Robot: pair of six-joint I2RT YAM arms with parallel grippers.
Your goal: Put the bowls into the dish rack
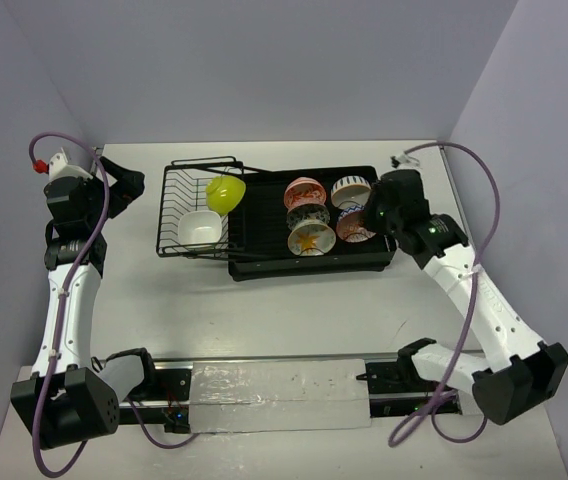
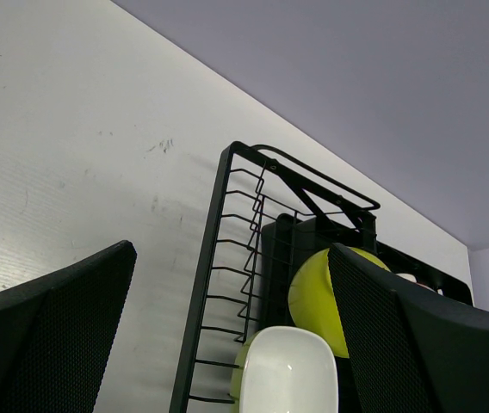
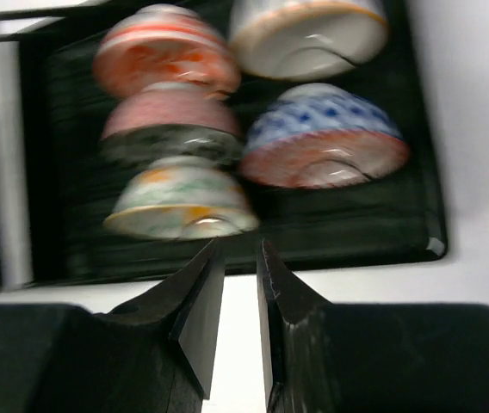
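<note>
Patterned bowls stand tilted in the black rack tray (image 1: 264, 263): orange-red (image 3: 163, 47), pink (image 3: 167, 120), star-patterned (image 1: 309, 238), striped (image 1: 350, 188) and blue-rimmed (image 3: 322, 133). The wire basket (image 1: 169, 210) at its left holds a yellow bowl (image 1: 224, 193) and a white dish (image 1: 201, 228). My right gripper is over the tray's right end, fingers partly apart with nothing visible between them; the right wrist view is blurred. My left gripper stands open and empty at the table's left side, facing the basket.
Bare white table (image 1: 294, 310) lies in front of the tray and along both sides. Walls enclose the back and sides.
</note>
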